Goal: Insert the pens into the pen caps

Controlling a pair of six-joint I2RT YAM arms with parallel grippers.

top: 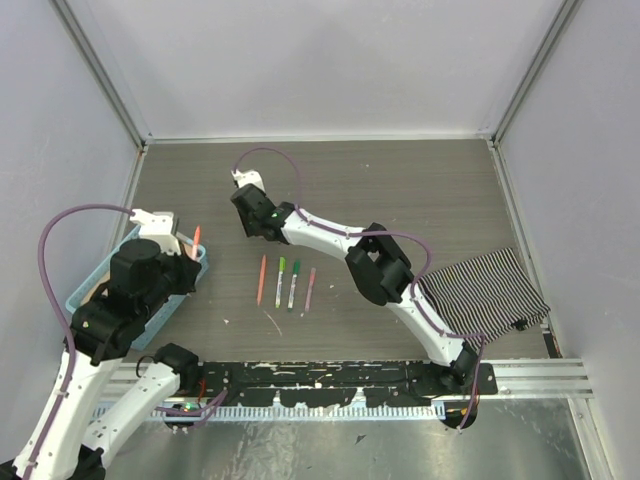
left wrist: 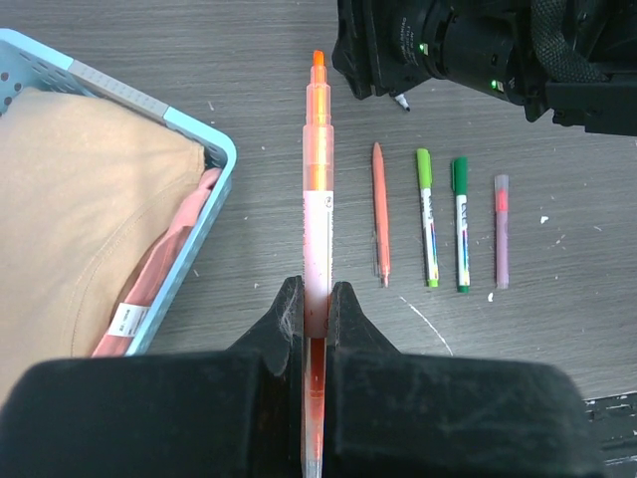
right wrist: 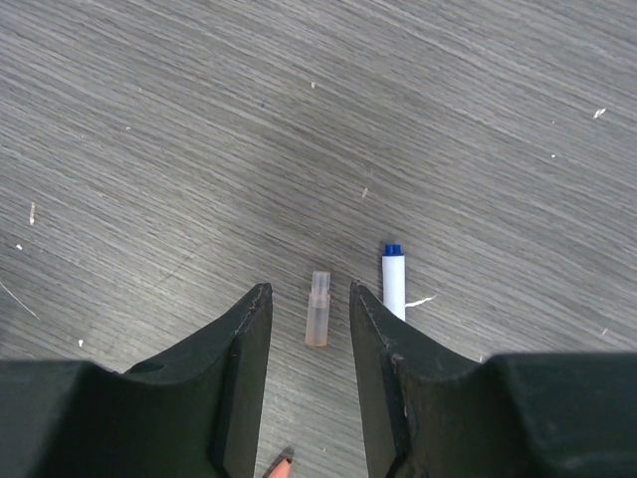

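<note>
An orange pen (left wrist: 318,239) with an uncapped tip stands out from my left gripper, which is shut on its body. In the right wrist view, a small clear cap (right wrist: 318,311) lies on the table between the parted fingers of my right gripper; I cannot see either finger touching it. Beside that gripper's right finger (right wrist: 370,349) lies a white pen with a blue end (right wrist: 394,277). On the table in the left wrist view are an orange pen (left wrist: 381,214), a light green pen (left wrist: 427,219), a dark green pen (left wrist: 462,224) and a pink pen (left wrist: 502,231).
A light blue basket (left wrist: 184,269) holding a beige pouch (left wrist: 90,219) and a pink item (left wrist: 159,259) stands at the left. A striped cloth (top: 485,297) lies at the right. The back and centre right of the table are clear.
</note>
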